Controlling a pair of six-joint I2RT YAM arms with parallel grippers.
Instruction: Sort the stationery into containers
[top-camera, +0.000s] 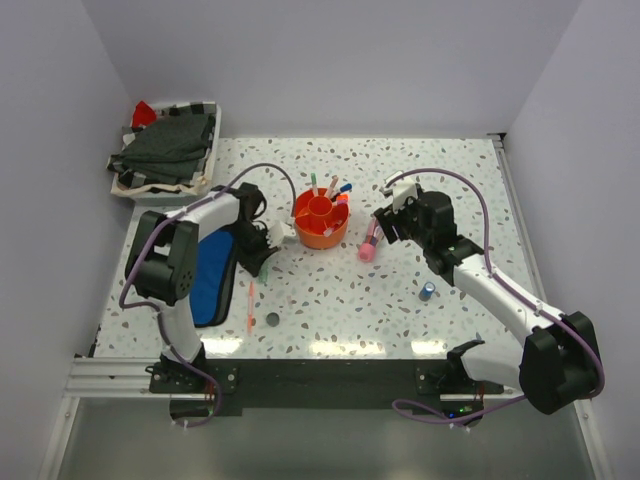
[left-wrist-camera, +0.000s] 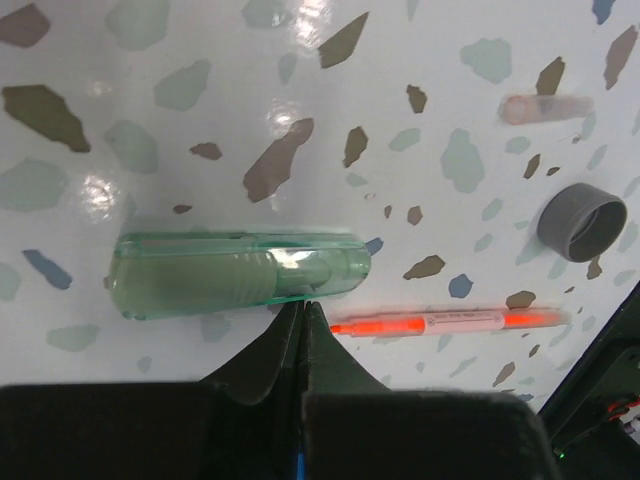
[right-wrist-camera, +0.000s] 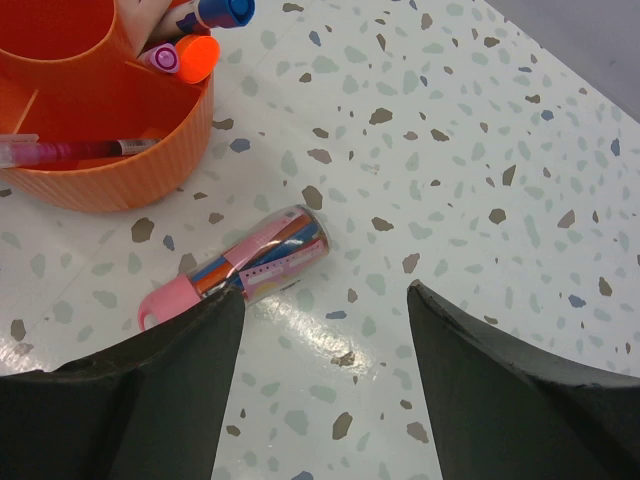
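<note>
My left gripper is shut just beside a clear green cylinder (left-wrist-camera: 240, 273), with nothing visible between its fingertips. An orange pen (left-wrist-camera: 455, 322), a grey cap (left-wrist-camera: 581, 222) and a small pink translucent piece (left-wrist-camera: 545, 109) lie near it. An orange divided holder (top-camera: 330, 239) holds pens. My right gripper stands open above the right side of the table, behind a tube of coloured pens with a pink end (right-wrist-camera: 240, 260) lying by the holder.
A blue mat (top-camera: 210, 290) lies under the left arm, a bin of dark cloths (top-camera: 165, 150) at back left, and a small blue cylinder (top-camera: 427, 291) at right. The front middle is mostly clear.
</note>
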